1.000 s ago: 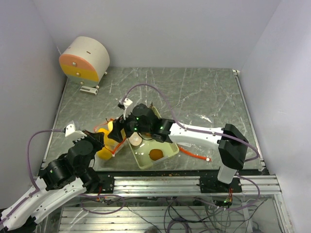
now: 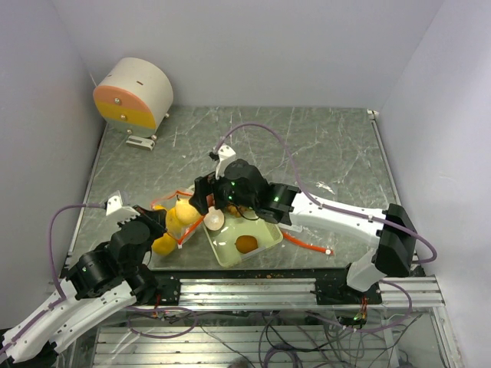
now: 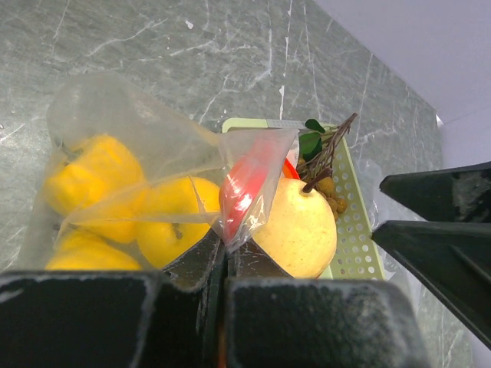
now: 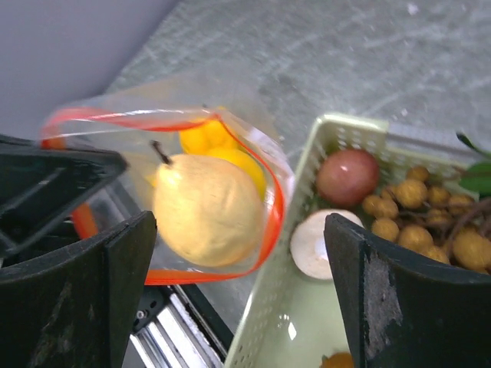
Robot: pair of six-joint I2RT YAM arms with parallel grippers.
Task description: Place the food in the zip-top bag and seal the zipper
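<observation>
My left gripper is shut on the rim of a clear zip top bag (image 3: pixel 126 100) with a red-orange zipper band. Several yellow fruits (image 3: pixel 92 176) lie inside the bag. At its mouth sits a pale round fruit with a brown stem (image 4: pixel 207 211), framed by the red band and touched by neither finger of my right gripper. My right gripper is over the left side of the basket, its fingers wide apart with nothing between them. A green basket (image 4: pixel 253 307) holds a reddish fruit (image 4: pixel 347 177), a whitish round piece (image 4: pixel 318 241) and a bunch of small brown fruits (image 4: pixel 410 207).
A brown oval item (image 2: pixel 246 244) lies in the near part of the basket. Another red-banded clear bag (image 2: pixel 307 244) is to its right. A rounded cabinet (image 2: pixel 134 96) stands at the back left. The back right of the table is clear.
My right gripper has moved right and back from the bag's mouth, toward the basket. The pale fruit now shows in the bag's opening. The left arm has barely moved.
</observation>
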